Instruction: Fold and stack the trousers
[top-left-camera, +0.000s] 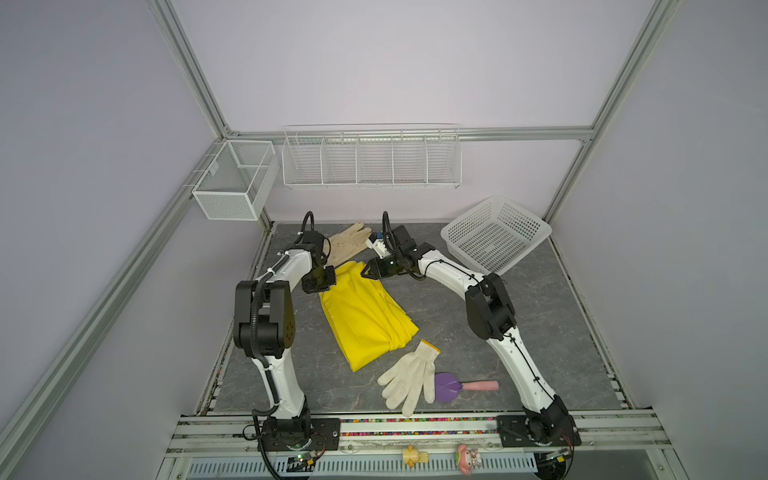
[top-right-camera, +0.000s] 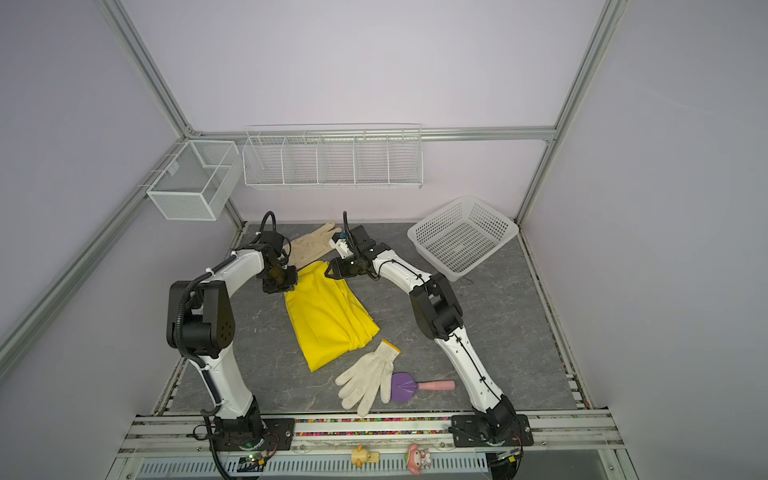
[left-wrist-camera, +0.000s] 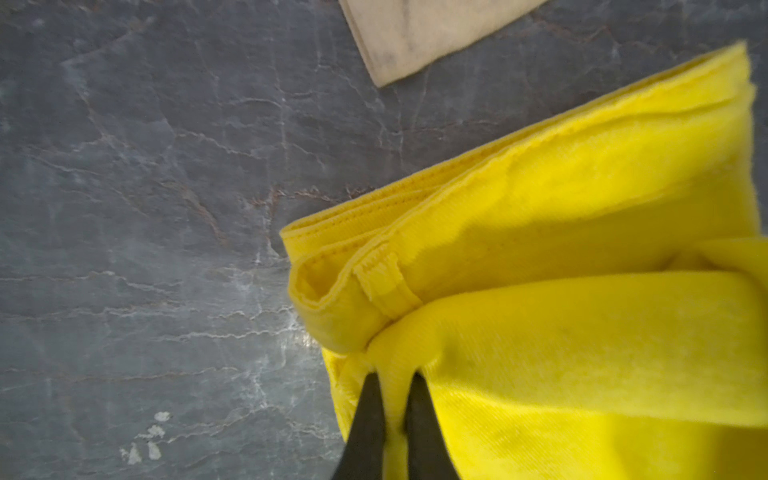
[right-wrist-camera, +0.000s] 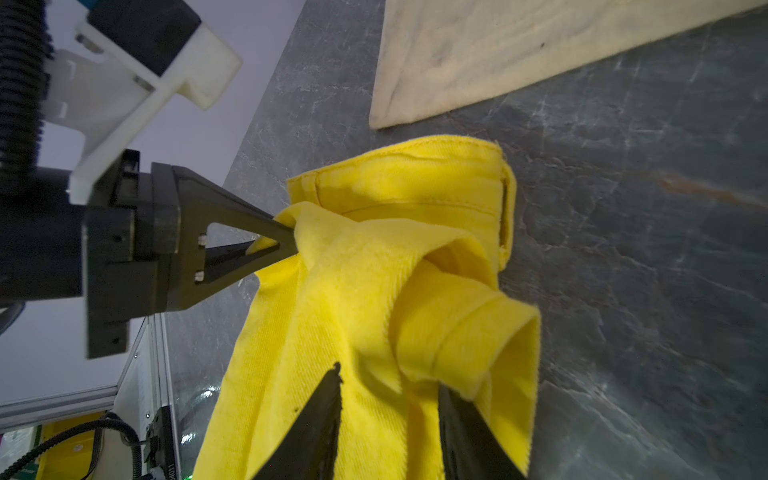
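The yellow trousers (top-left-camera: 364, 320) lie folded lengthwise on the grey table, their waist end toward the back and between my two grippers. In the left wrist view my left gripper is shut on a fold of the yellow cloth just below the waistband (left-wrist-camera: 592, 152). The right wrist view also shows its dark fingers (right-wrist-camera: 276, 237) pinching that raised fold. My right gripper stands part open over the other side of the waist end, its fingertips apart, with a bunched flap of cloth between and just beyond them. Whether they touch it I cannot tell.
A beige work glove (top-left-camera: 346, 243) lies behind the waist end. In front are a white glove (top-left-camera: 410, 378) and a purple spatula (top-left-camera: 448, 387) with a pink handle. An empty white basket (top-left-camera: 496, 236) stands back right. The table's right side is otherwise clear.
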